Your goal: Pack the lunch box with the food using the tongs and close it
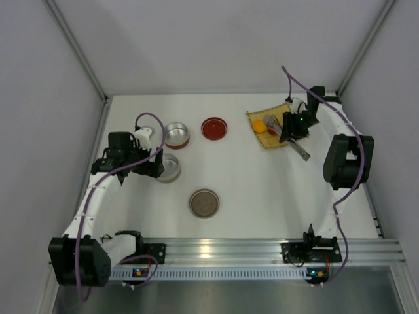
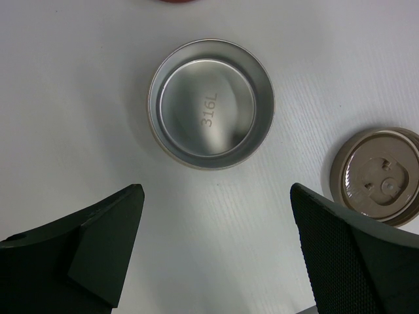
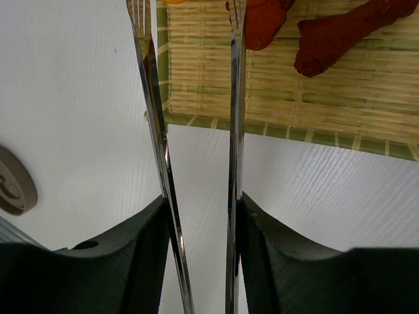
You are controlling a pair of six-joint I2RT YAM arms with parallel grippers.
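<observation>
My right gripper (image 1: 294, 125) holds long steel tongs (image 3: 157, 118) over a woven mat (image 1: 277, 143) at the back right; its fingers are at the tongs' arms. The tong tips hover at an orange round piece (image 1: 259, 125) and brown drumstick-like pieces (image 3: 340, 36). My left gripper stands open above the left side, near a steel bowl (image 2: 209, 104) marked 316L, with nothing between its fingers.
A second steel bowl (image 1: 177, 131) sits behind the first. A red lid (image 1: 214, 128) lies at back centre, a grey-brown lid (image 1: 204, 203) at front centre. The table's middle is clear.
</observation>
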